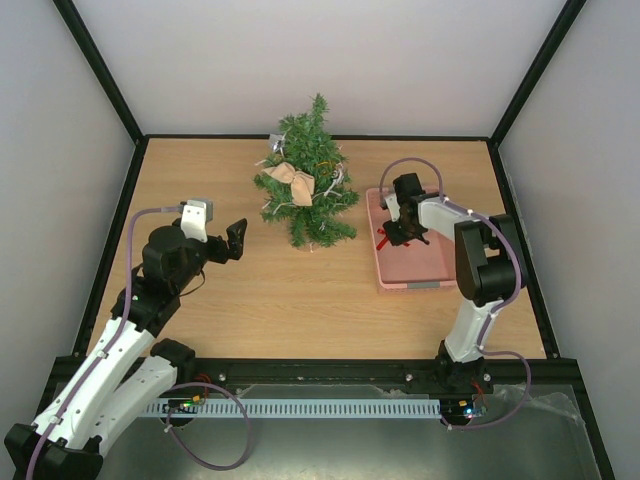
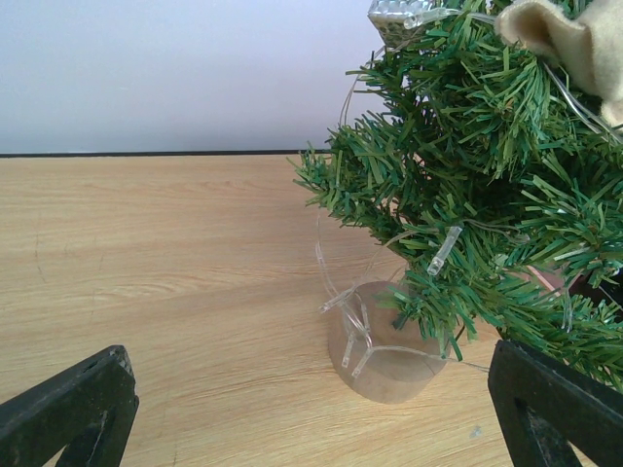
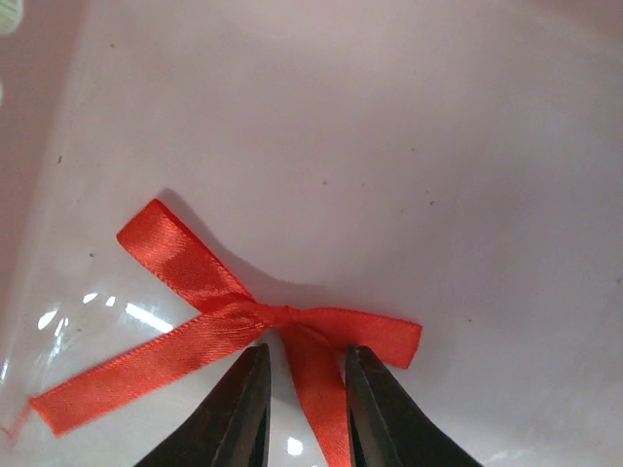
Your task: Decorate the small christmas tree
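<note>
A small green tree [image 1: 315, 215] stands mid-table, with a beige bow [image 1: 293, 178], fairy lights and a silvery ornament in its branches; in the left wrist view its cylindrical base [image 2: 384, 370] shows. My left gripper is open, left of the tree, nothing between its fingers. A red ribbon bow [image 3: 195, 331] lies in the pink tray [image 1: 410, 271]. My right gripper is down in the tray at that bow, its fingers part open on either side of the downward ribbon tail, just below the knot. Whether they touch it I cannot tell.
The right arm reaches over the tray at the right of the table. The table front between tree and arms is clear. Walls close in the back and sides.
</note>
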